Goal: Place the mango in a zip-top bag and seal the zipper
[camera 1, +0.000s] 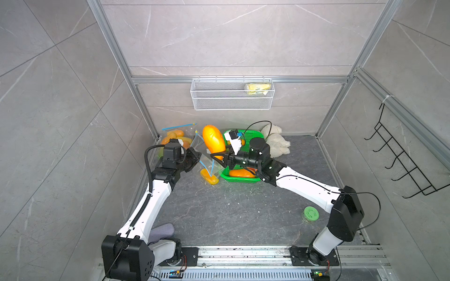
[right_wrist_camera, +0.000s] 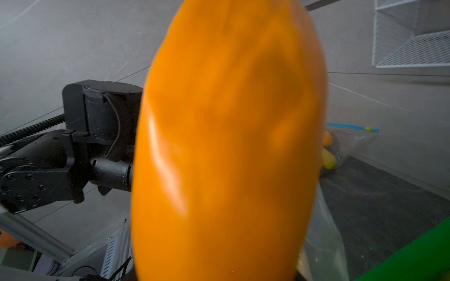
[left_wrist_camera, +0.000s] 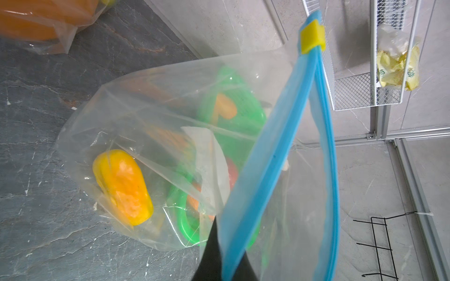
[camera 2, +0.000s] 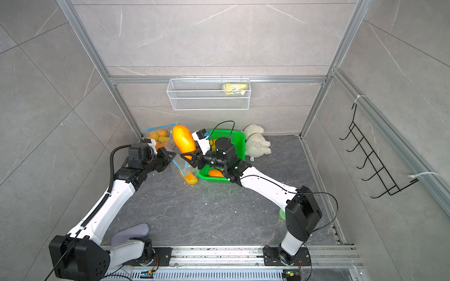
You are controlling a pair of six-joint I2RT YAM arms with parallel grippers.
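A large orange-yellow mango (camera 1: 213, 139) is in my right gripper (camera 1: 219, 157), raised just above the open zip-top bag, and fills the right wrist view (right_wrist_camera: 227, 140). My left gripper (camera 1: 192, 159) is shut on the rim of the clear bag, whose blue zipper (left_wrist_camera: 267, 164) stands upright with a yellow slider (left_wrist_camera: 313, 37). A smaller yellow fruit (left_wrist_camera: 122, 186) shows through the plastic, low in the left wrist view; it is inside the bag.
A green basket (camera 1: 253, 132) with more fruit stands right of the bag. Another bag of fruit (camera 1: 175, 135) lies at the back left, a plush toy (camera 1: 279, 142) at the back right and a green jar (camera 1: 310, 214) at the front right. The front middle floor is clear.
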